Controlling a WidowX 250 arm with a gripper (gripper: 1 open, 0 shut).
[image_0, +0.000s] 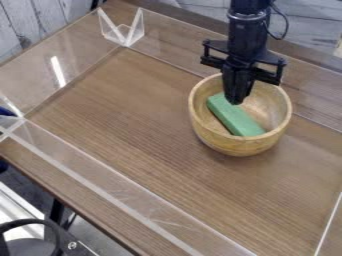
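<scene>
A wooden bowl (214, 140) sits on the right half of the wooden table, with a green block (238, 120) lying inside it. My black gripper (235, 98) points down over the back part of the bowl, its tip just above the block's upper end. It looks shut, with nothing visible between its fingers; whether it touches the block I cannot tell.
A clear plastic V-shaped piece (122, 28) stands at the back left. The table left of the bowl and in front of it is clear. Black hardware (27, 240) sits off the table's front left corner.
</scene>
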